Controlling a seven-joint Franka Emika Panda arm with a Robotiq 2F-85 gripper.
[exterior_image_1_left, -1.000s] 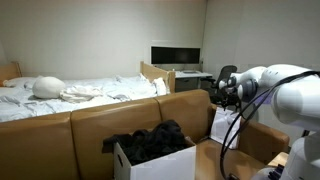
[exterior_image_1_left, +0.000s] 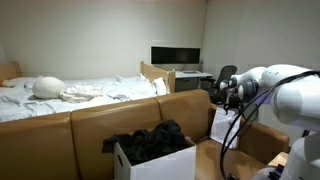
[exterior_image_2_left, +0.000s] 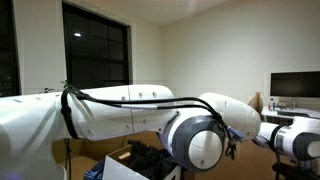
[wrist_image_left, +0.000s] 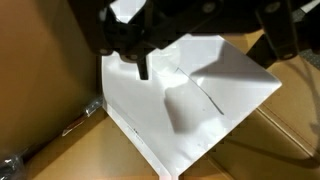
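Observation:
My gripper is open above a white box (wrist_image_left: 180, 115), and no object shows between its dark fingers. Inside that box the wrist view shows bare white walls and floor, with a thin dark line across one surface; part of it is hidden behind the gripper. In exterior view 1 the same white box (exterior_image_1_left: 222, 126) stands on the couch's right end, below the arm's wrist. A second white box (exterior_image_1_left: 166, 168), nearer the camera, holds a heap of black cloth (exterior_image_1_left: 152, 142).
The brown couch backrest (exterior_image_1_left: 100, 125) runs behind both boxes. A bare seat patch (exterior_image_1_left: 207, 160) lies between them. In the wrist view, something shiny and clear (wrist_image_left: 12, 167) lies at the lower left. Behind the couch are a bed (exterior_image_1_left: 60, 95) and a monitor (exterior_image_1_left: 176, 55).

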